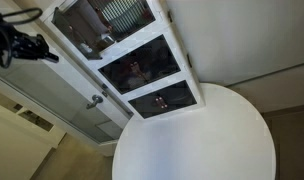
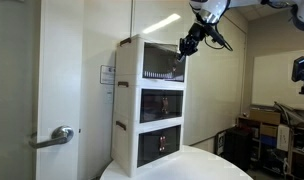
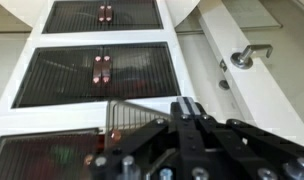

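Observation:
A white cabinet [image 1: 187, 72] with three tiers of dark ribbed doors stands on a round white table [image 1: 207, 140]. On its top tier, one door [image 1: 89, 45] appears swung outward in exterior view 1, with striped material [image 1: 124, 14] visible inside. The two lower tiers, such as the middle doors [image 3: 97, 74], are closed. My gripper [image 1: 52, 56] hangs left of the top tier in that view. In exterior view 2 the gripper [image 2: 180, 55] appears by the top tier's right side. Its fingers [image 3: 185, 106] are together in the wrist view, with nothing visible between them.
A white door with a metal handle [image 2: 61, 134] stands left of the cabinet. Shelving with boxes [image 2: 267, 125] is at the far right. The table's front is bare.

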